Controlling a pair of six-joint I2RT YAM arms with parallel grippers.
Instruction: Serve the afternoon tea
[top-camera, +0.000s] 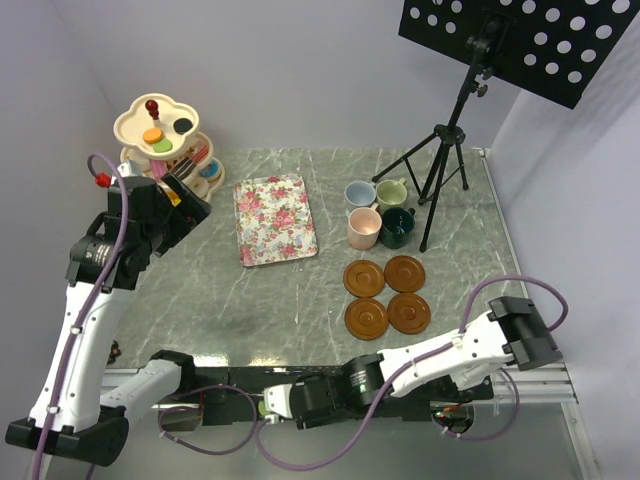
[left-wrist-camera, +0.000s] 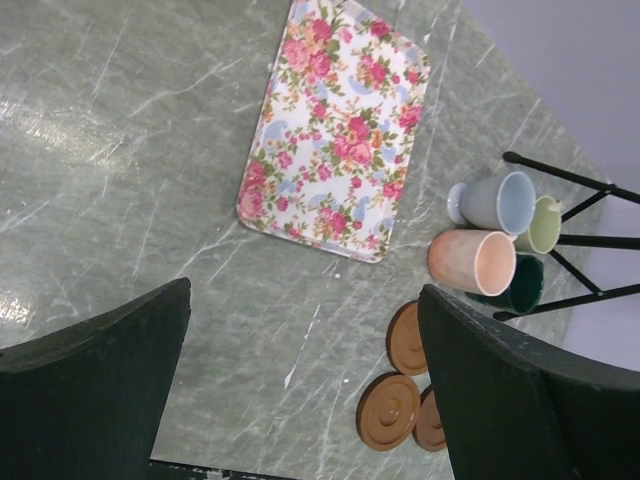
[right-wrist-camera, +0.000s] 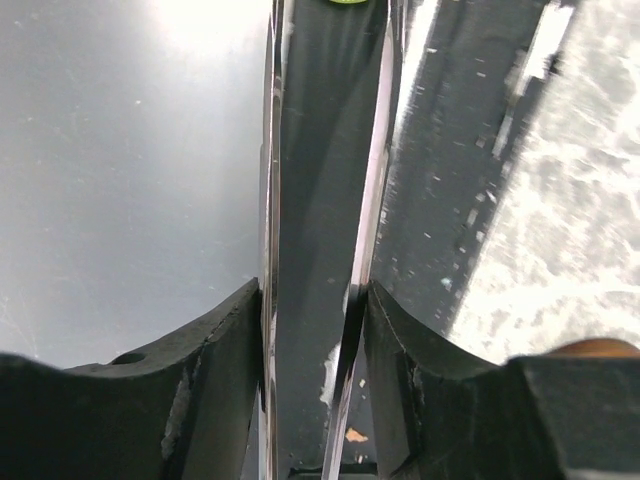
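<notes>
A floral tray (top-camera: 275, 220) lies mid-table, with a pink mug (top-camera: 363, 228), blue mug (left-wrist-camera: 500, 200), green mug (top-camera: 391, 195), dark teal mug (top-camera: 398, 228) and several brown coasters (top-camera: 366, 318) to its right. A tiered stand (top-camera: 150, 125) with treats stands at the back left. My left gripper (top-camera: 185, 210) is open beside the stand; its view shows nothing between its fingers. My right gripper is low at the front edge, shut on a long metal utensil whose far end is out of view, with something green at the top of its view.
A black music stand (top-camera: 450, 135) stands at the back right among walls. The marble table (top-camera: 260, 310) is clear in front of the tray and left of the coasters. A dark rail runs along the front edge.
</notes>
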